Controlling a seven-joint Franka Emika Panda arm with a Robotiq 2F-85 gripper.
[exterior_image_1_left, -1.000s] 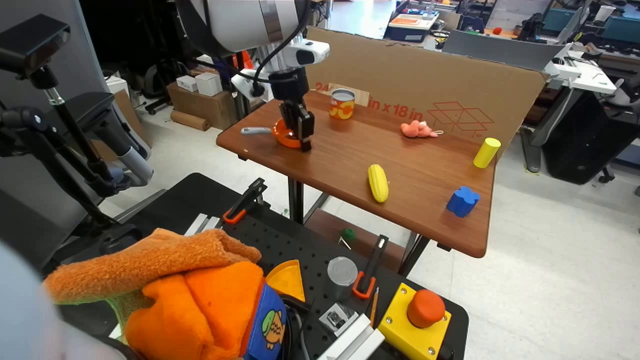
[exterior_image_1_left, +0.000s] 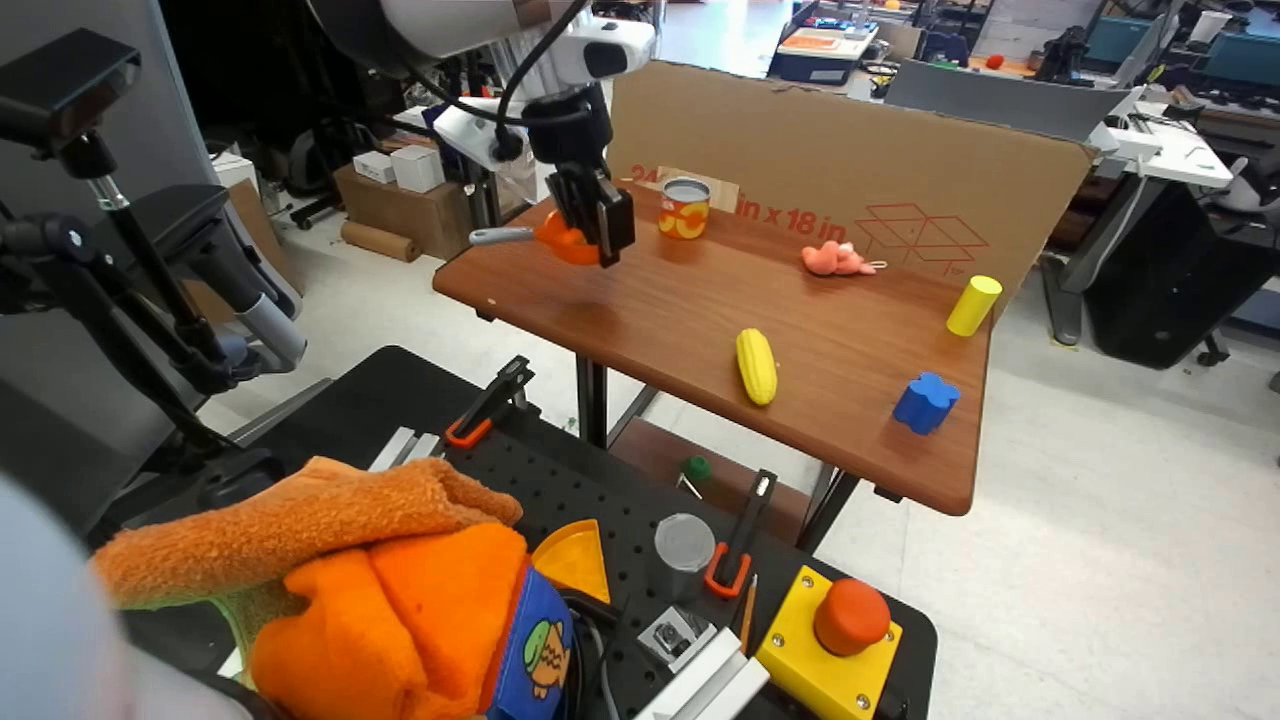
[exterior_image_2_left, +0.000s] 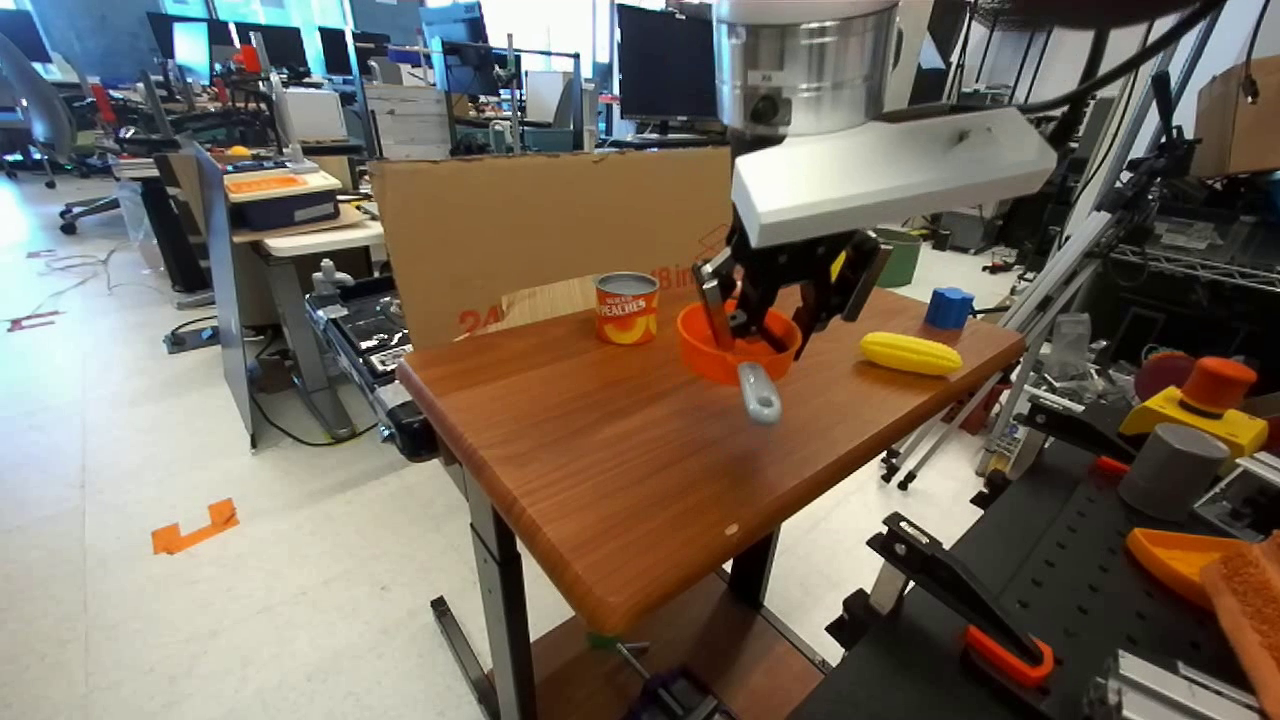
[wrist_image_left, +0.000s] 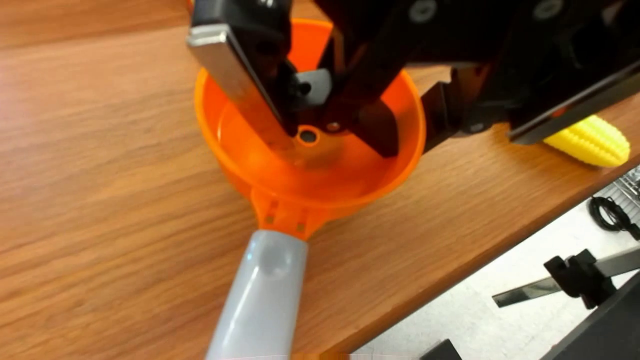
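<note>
An orange pan (exterior_image_1_left: 567, 247) with a grey handle hangs above the left part of the wooden table, raised off the surface. My gripper (exterior_image_1_left: 609, 244) is shut on its rim. In the wrist view the rim of the orange pan (wrist_image_left: 354, 191) passes between dark gripper parts on the right side, one inside the bowl and one outside. The grey handle (wrist_image_left: 262, 294) points toward the bottom of that view. From the other side, the pan (exterior_image_2_left: 705, 355) shows below the gripper, its handle hanging down and forward. The exact contact is partly hidden by the gripper.
On the table (exterior_image_1_left: 672, 312) stand a peach can (exterior_image_1_left: 684, 209), a pink toy (exterior_image_1_left: 837, 258), a yellow corn (exterior_image_1_left: 757, 366), a yellow cylinder (exterior_image_1_left: 973, 306) and a blue block (exterior_image_1_left: 926, 403). A cardboard wall (exterior_image_1_left: 768, 144) closes the back. The table's middle is clear.
The pan has risen from the tabletop in my gripper and shifted slightly left in exterior view 1. The arm has moved up with it. The other table objects have stayed put.
</note>
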